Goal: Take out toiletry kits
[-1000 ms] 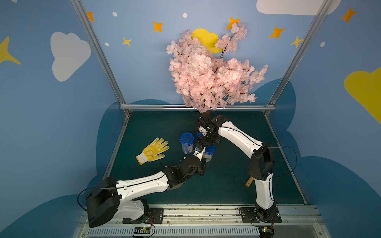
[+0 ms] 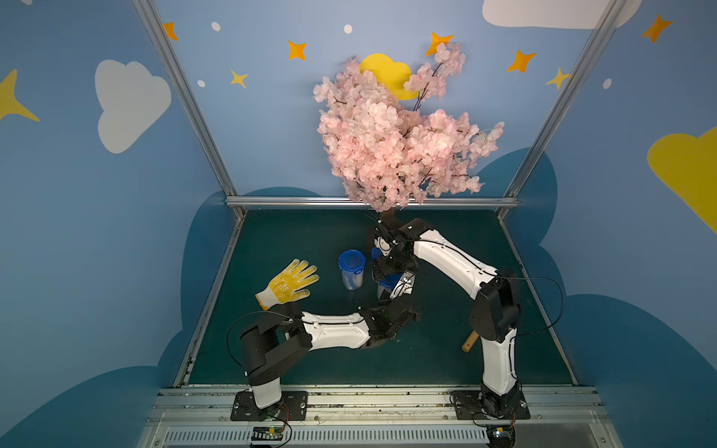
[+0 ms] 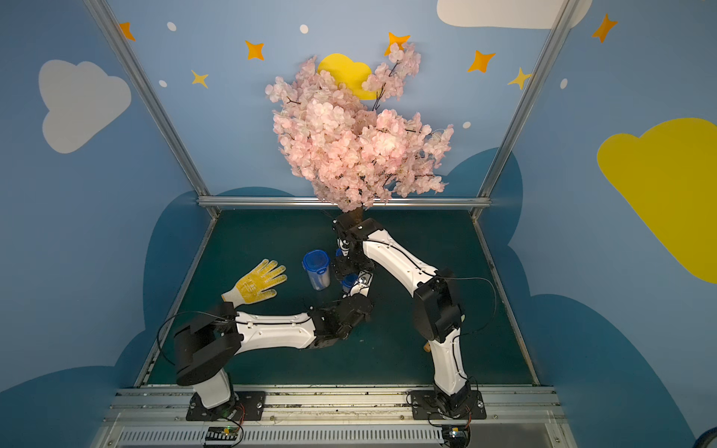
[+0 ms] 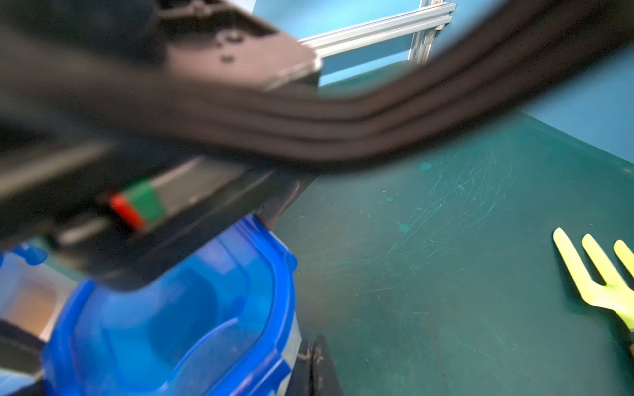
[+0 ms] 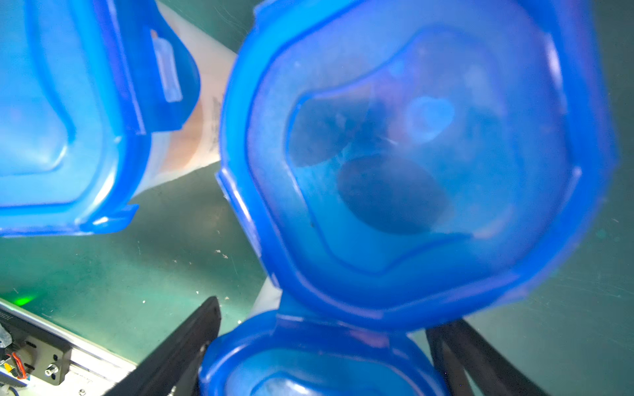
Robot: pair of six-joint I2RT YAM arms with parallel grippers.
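Note:
Several clear containers with blue lids stand on the green table: one fully visible in the top left view, another partly covered by both arms. In the left wrist view, a blue-lidded container fills the lower left. Just right of its rim is my left gripper, its dark tips together and nothing visible between them. In the right wrist view, the fingers of my right gripper stand apart on either side of a blue lid; contact cannot be told. Beyond it is a larger-looking lid.
A yellow-and-white glove lies at the left. A yellow fork lies at the right, its wooden handle near the right arm. A pink blossom tree stands at the back. The two arms nearly meet at the centre.
My left gripper has moved to the right past the front of the containers, now beside the covered one. The right arm has stayed almost still; the left container has not moved.

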